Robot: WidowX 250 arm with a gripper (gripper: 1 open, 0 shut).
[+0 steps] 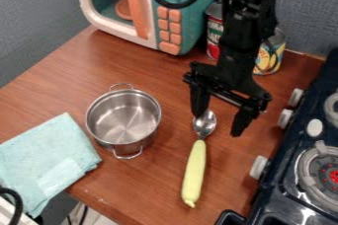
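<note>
My black gripper (219, 115) is open, its two fingers reaching down on either side over the bowl end of a spoon (204, 125) with a pale yellow handle, which lies on the wooden counter. A steel pot (123, 117) with two handles sits left of the spoon. Whether the fingertips touch the counter or spoon I cannot tell.
A toy microwave (126, 12) stands at the back, with cans (267, 59) partly hidden by my arm. A black stove (301, 180) fills the right, a folded cloth (40, 158) the lower left. Bare counter (132, 189) shows at the front.
</note>
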